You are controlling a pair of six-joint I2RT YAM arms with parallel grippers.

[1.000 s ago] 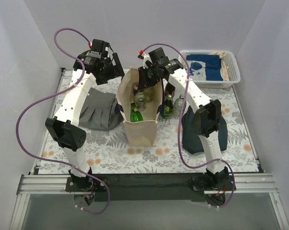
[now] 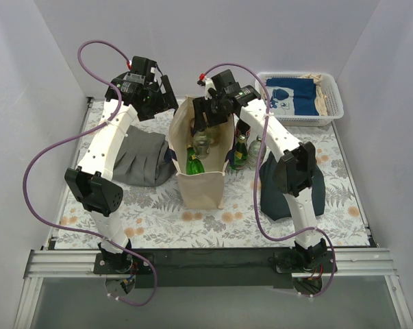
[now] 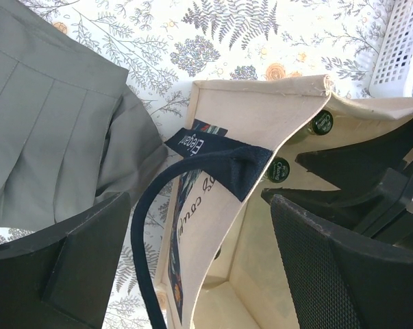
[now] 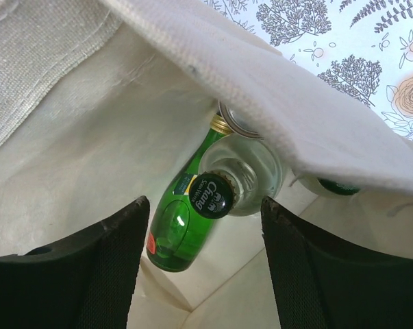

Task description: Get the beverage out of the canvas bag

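Note:
The canvas bag (image 2: 201, 192) stands open in the middle of the table. Inside it lie a green bottle (image 2: 194, 163) and a clear bottle (image 2: 201, 145) with a black cap; part of a can (image 4: 242, 122) shows behind them in the right wrist view. Reaching over the bag's mouth, my right gripper is open, its fingers on either side of the clear bottle's cap (image 4: 211, 195) from above, without visible contact. My left gripper (image 2: 168, 97) hangs at the bag's upper left, open and empty, with the bag's rim and dark strap (image 3: 216, 159) below it.
To the bag's right stand a green bottle (image 2: 239, 155), a clear bottle (image 2: 256, 154) and a can (image 2: 242, 128). A white basket (image 2: 335, 103) holding cloths sits at the back right. Grey cloth (image 2: 141, 157) lies left, dark cloth (image 2: 309, 195) right. The front of the table is clear.
My right gripper's fingers have spread apart above the bag, covering more of the can inside. The left arm and the bottles look unmoved.

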